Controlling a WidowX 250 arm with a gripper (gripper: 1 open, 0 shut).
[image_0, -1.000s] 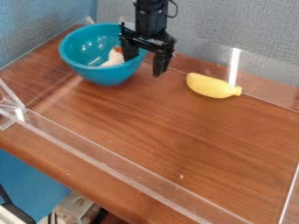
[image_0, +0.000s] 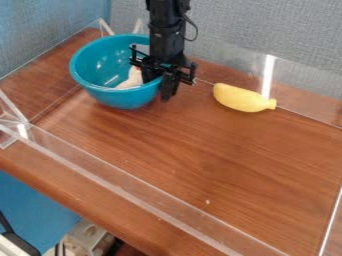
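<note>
A teal bowl (image_0: 95, 67) stands at the back left of the wooden surface, with a pale object (image_0: 131, 78) partly visible inside it. My black gripper (image_0: 160, 82) is low over the bowl's right side, overlapping its rim and hiding part of the contents. Whether the fingers are open or closed on anything is unclear at this size. A yellow banana-shaped object (image_0: 243, 98) lies to the right, apart from the gripper.
Clear low walls (image_0: 160, 208) edge the wooden surface (image_0: 201, 160). A grey textured panel (image_0: 267, 35) rises behind it. The middle and front right of the surface are bare.
The bowl has shifted slightly left and down. My gripper has moved lower and left along the bowl's right side. The yellow object is unmoved.
</note>
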